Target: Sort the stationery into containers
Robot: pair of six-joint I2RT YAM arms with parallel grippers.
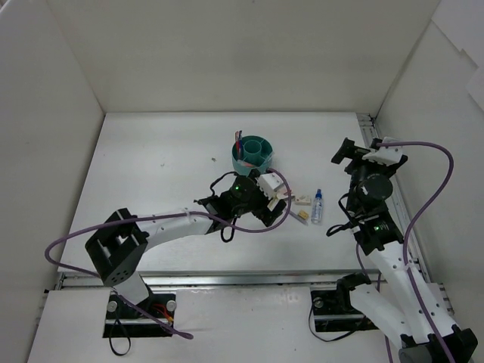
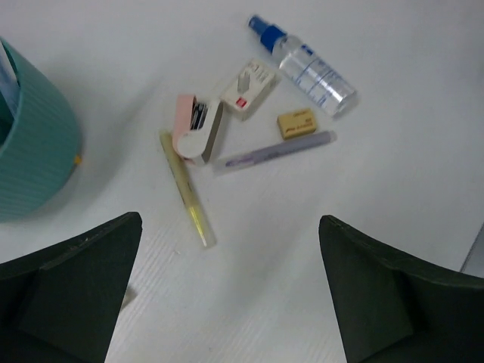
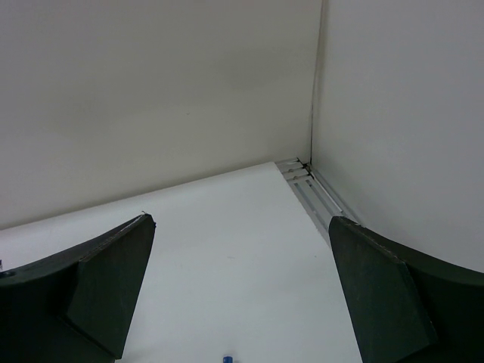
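Observation:
My left gripper is open above the table, nothing between its fingers. Below it lie a yellow pen (image 2: pixel 187 189) and a grey-violet pen (image 2: pixel 276 150). Beside the pens are a pink and white stapler-like item (image 2: pixel 198 132), a white box-shaped piece (image 2: pixel 249 88), a tan block (image 2: pixel 296 123) and a clear spray bottle (image 2: pixel 311 72) with a blue cap. The round teal container (image 1: pixel 262 142) stands behind the left gripper, with some pens (image 1: pixel 238 144) upright in it. My right gripper hangs open and empty at the table's right side.
A small pale piece (image 2: pixel 128 296) is partly hidden behind a left finger. White walls border the table at the back and on both sides. Bare table (image 1: pixel 159 159) stretches across the left half.

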